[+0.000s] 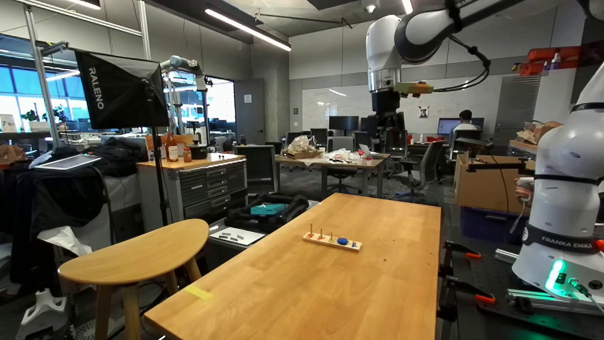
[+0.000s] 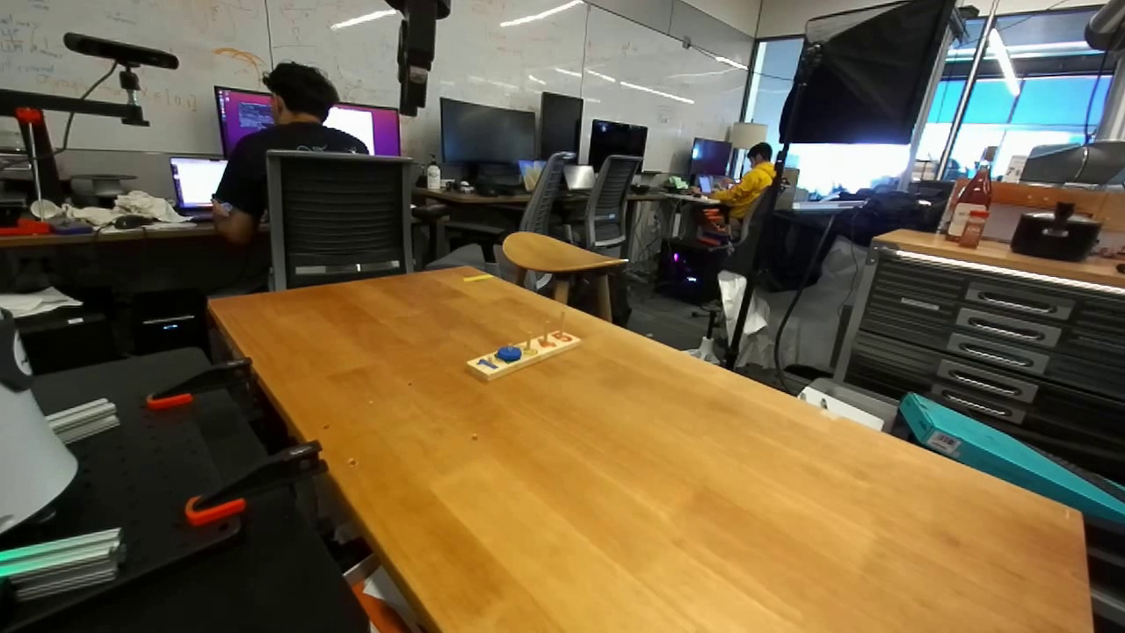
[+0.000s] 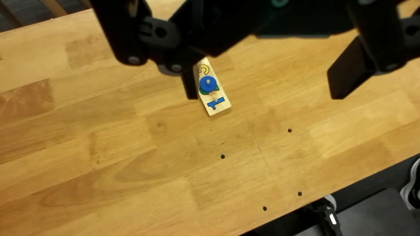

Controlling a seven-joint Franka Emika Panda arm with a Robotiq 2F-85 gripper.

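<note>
A light wooden peg board [image 1: 317,239] with upright pegs and coloured numerals lies on the long wooden table [image 1: 294,294]. In the wrist view, a round blue disc [image 3: 206,86] sits around a peg by the green numeral, beside the blue "1" at the board's near end. Black fingers hide the far end of the board [image 3: 219,107] there. High above the table, my gripper [image 1: 391,148] hangs well clear of the board. Its two fingertips [image 3: 348,74] stand wide apart, the gripper open and nothing between them.
Bare tabletop surrounds the board on all sides. Orange-tipped clamps [image 2: 216,510] grip the table edge on the robot's side. A wooden stool [image 1: 136,249] and a softbox lamp [image 1: 121,90] stand off the table's far side.
</note>
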